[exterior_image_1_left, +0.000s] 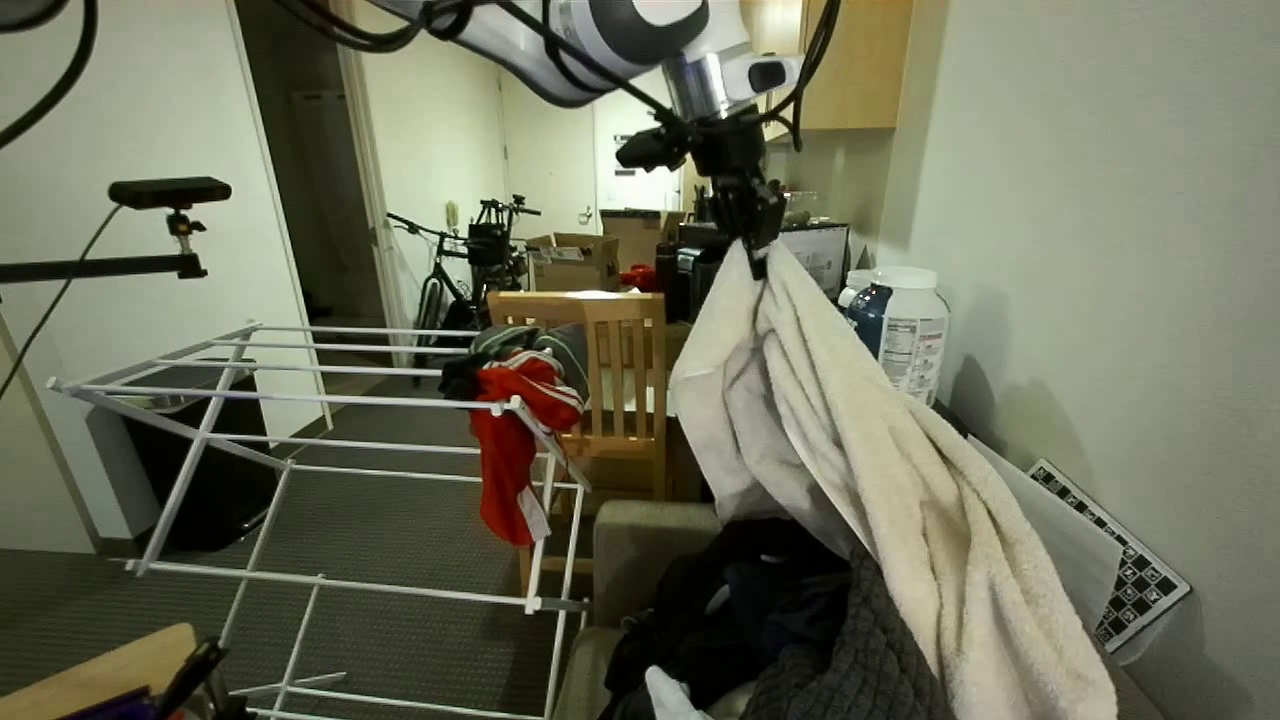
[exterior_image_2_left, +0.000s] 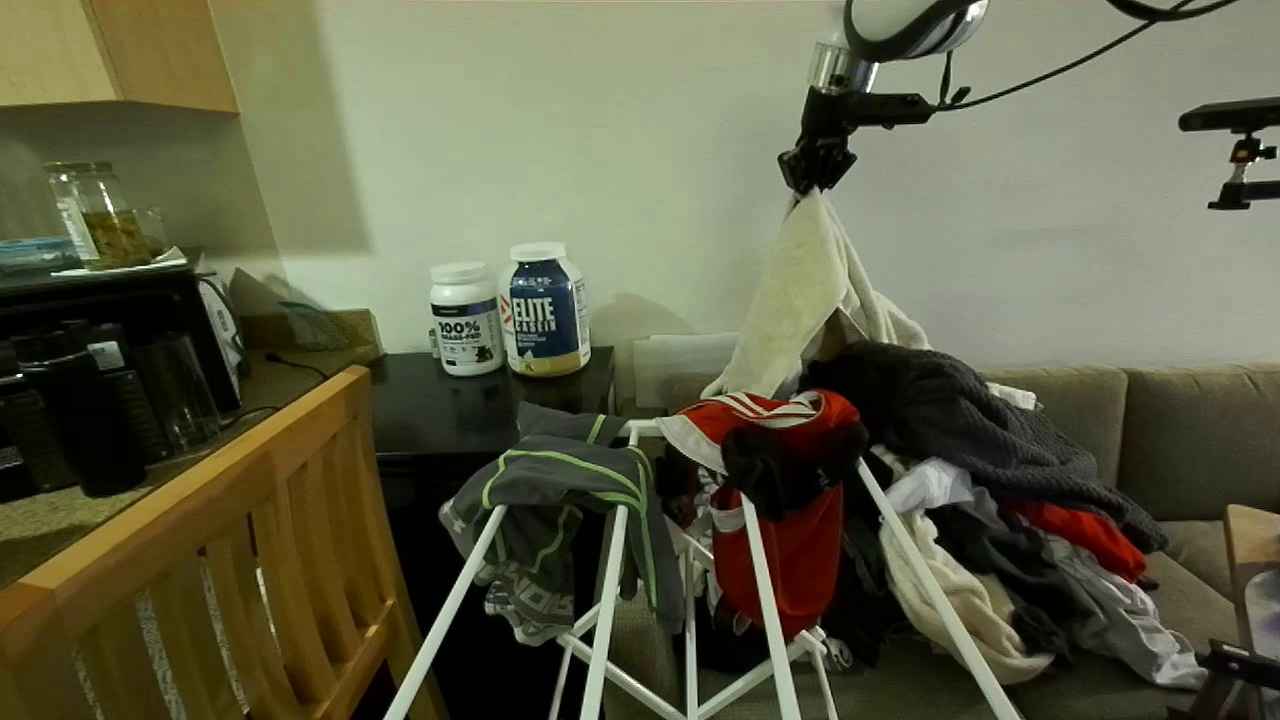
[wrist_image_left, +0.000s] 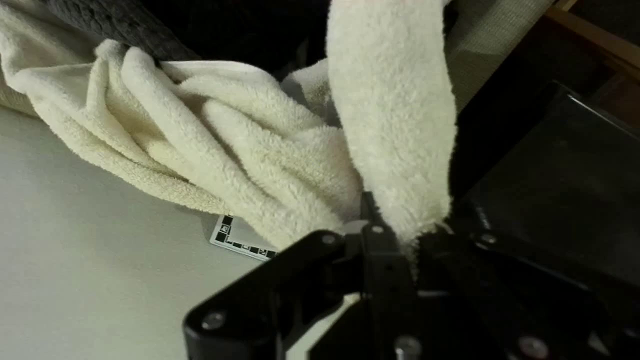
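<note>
A cream, fleecy cloth (exterior_image_1_left: 876, 444) hangs from my gripper (exterior_image_1_left: 758, 262), which is shut on its upper edge. From there it slopes down to the right, its lower part still resting over the couch. In exterior view 2 the gripper (exterior_image_2_left: 816, 186) is high against the wall, above the laundry heap, with the cloth (exterior_image_2_left: 786, 300) draped beneath it. The wrist view has the fleece (wrist_image_left: 393, 120) rising from between the dark fingers, with more folds spreading to the left.
A white drying rack (exterior_image_1_left: 360, 588) carries a red garment (exterior_image_1_left: 510, 468) and a grey one (exterior_image_2_left: 564, 480). Dark clothes (exterior_image_1_left: 744, 600) are heaped on the couch (exterior_image_2_left: 1200, 456). Two tubs, one blue (exterior_image_2_left: 546, 312), stand on a black cabinet (exterior_image_2_left: 480, 414). A wooden chair (exterior_image_1_left: 624, 396) is behind the rack.
</note>
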